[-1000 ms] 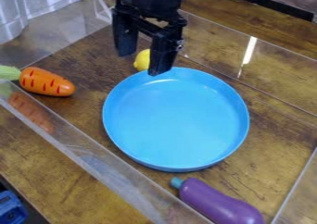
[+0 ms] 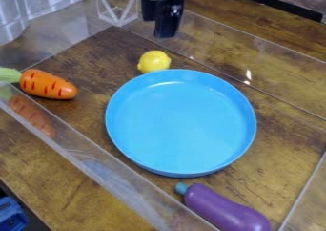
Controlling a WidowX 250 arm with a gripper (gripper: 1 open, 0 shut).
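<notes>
My dark gripper [image 2: 165, 23] is at the top centre of the camera view, above and behind a yellow lemon [image 2: 154, 61], apart from it and open. A blue plate [image 2: 181, 120] fills the middle of the wooden surface. An orange toy carrot [image 2: 48, 85] with a green top lies at the left, and a purple eggplant [image 2: 227, 208] lies at the bottom right.
Clear walls [image 2: 111, 151] surround the work area. A blue object [image 2: 8, 214] sits outside at the lower left. Bare wood [image 2: 280, 87] is free to the right of the plate.
My gripper has moved up and back, away from over the plate and lemon, uncovering the lemon. The other objects have not moved.
</notes>
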